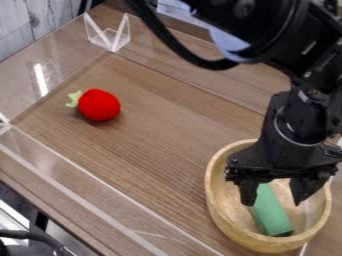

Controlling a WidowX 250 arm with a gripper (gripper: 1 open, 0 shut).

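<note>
My black gripper (278,172) hangs at the right of the camera view, low over a pale round bowl (219,210), with its fingers apart. Inside the bowl, below the fingers, lies a green rectangular block (271,216). Whether the fingers touch it I cannot tell. A red tomato-like object (99,105) with a pale green top lies on the wooden table (140,170) at the left.
The middle of the table is clear. A clear angular plastic piece (110,30) stands at the back left. The table's edge runs along the lower left, with a dark cable beyond it.
</note>
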